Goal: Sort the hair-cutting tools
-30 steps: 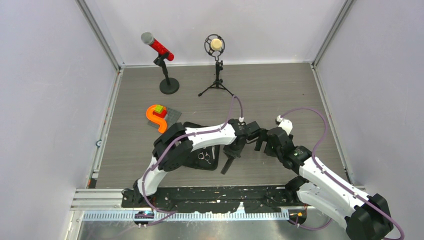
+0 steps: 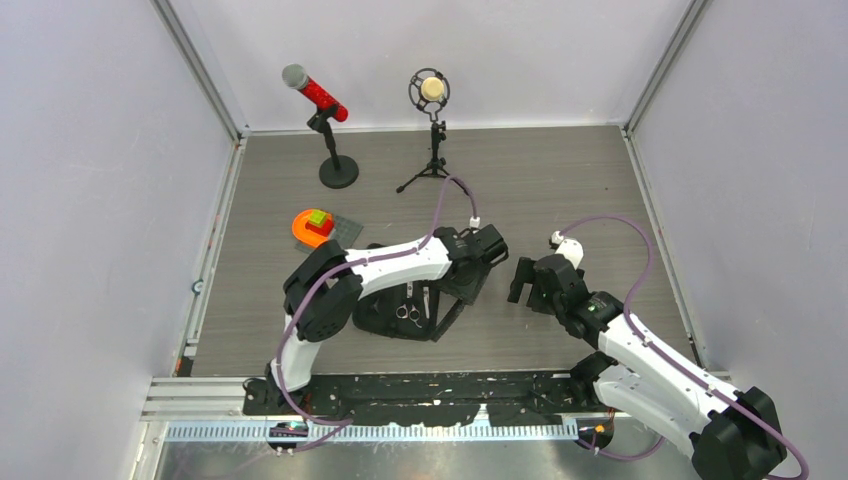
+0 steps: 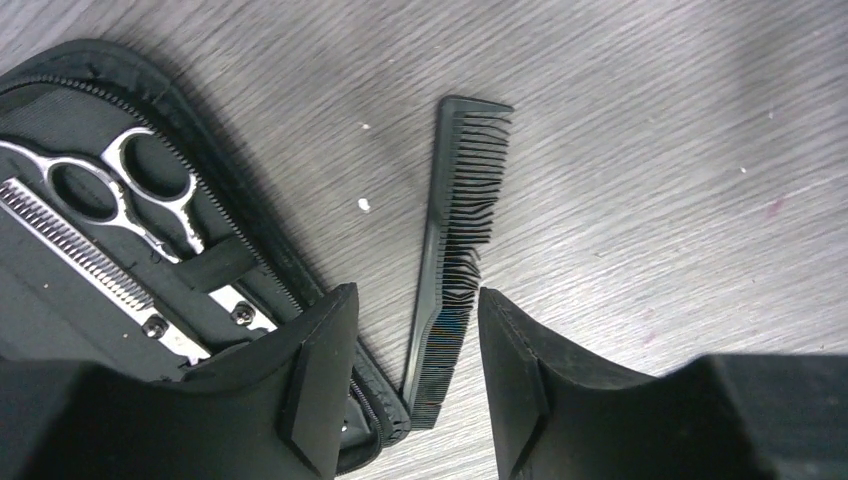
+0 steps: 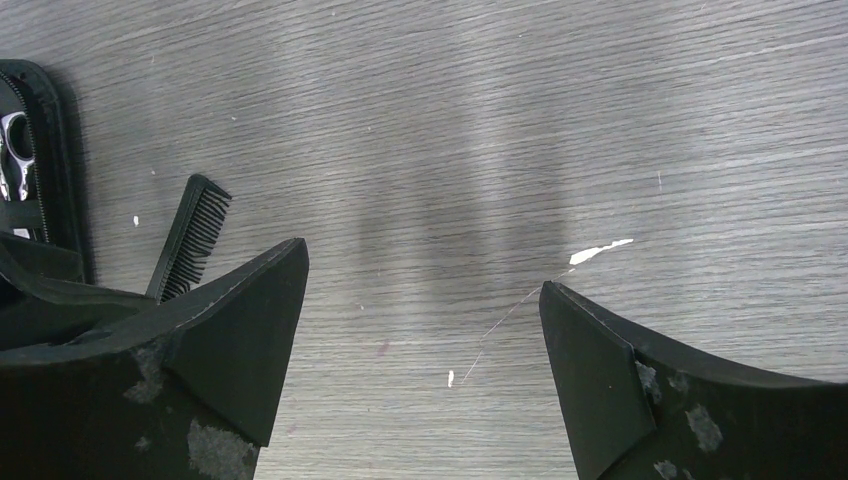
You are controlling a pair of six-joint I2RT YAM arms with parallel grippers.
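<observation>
A black comb (image 3: 440, 250) lies on the table along the edge of the open black zip case (image 3: 60, 310), its lower end touching the case rim or very near it. In the case are silver scissors (image 3: 120, 190) and a toothed metal blade (image 3: 80, 250). My left gripper is open above the comb, which shows in the gap between its fingers. In the top view the left arm covers much of the case (image 2: 375, 318); the comb (image 2: 449, 319) shows at its right. To the right, my right gripper stands open over bare table, holding nothing.
Behind stand a red microphone (image 2: 325, 97) on a round base and a tripod (image 2: 436, 160) with a ring mount. Orange and red toy pieces (image 2: 308, 232) lie on a grey plate at left. The table's right rear is clear.
My left gripper has moved left, closer to the case. The comb has shifted slightly left and now lies against or beside the case's right edge. The right arm looks unmoved.
</observation>
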